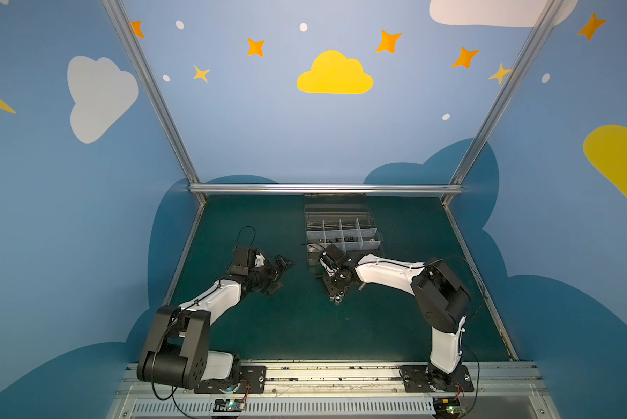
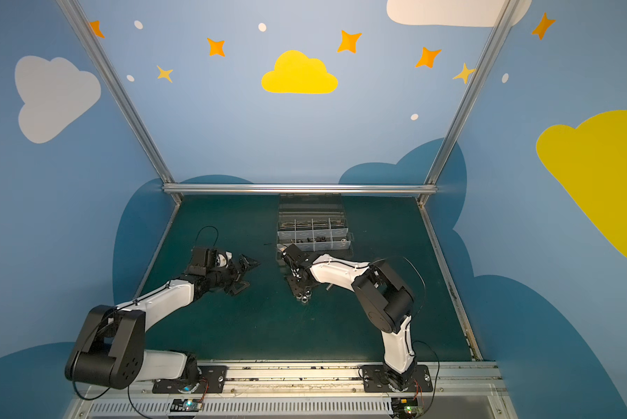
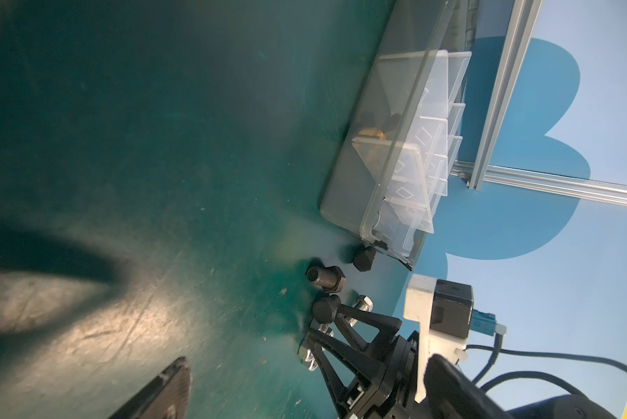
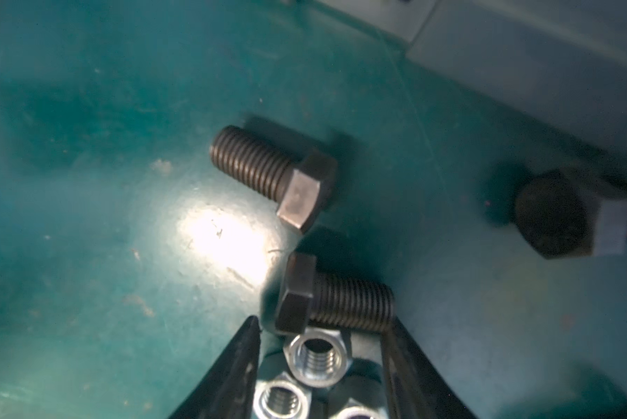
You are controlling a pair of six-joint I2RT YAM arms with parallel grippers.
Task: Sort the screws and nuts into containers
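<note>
My right gripper is open, low over the loose hardware. Between and just beyond its fingertips lies a dark bolt, with several silver nuts below it in the right wrist view. Another dark bolt lies above, and a larger bolt head is at the right. The clear compartment box stands behind them, holding some small dark pieces. My left gripper is held open to the left of the pile, apart from it, with nothing seen between its fingers.
Bare green table lies at the front and left. The box's clear lid is at the back. Aluminium rails and printed walls enclose the workspace.
</note>
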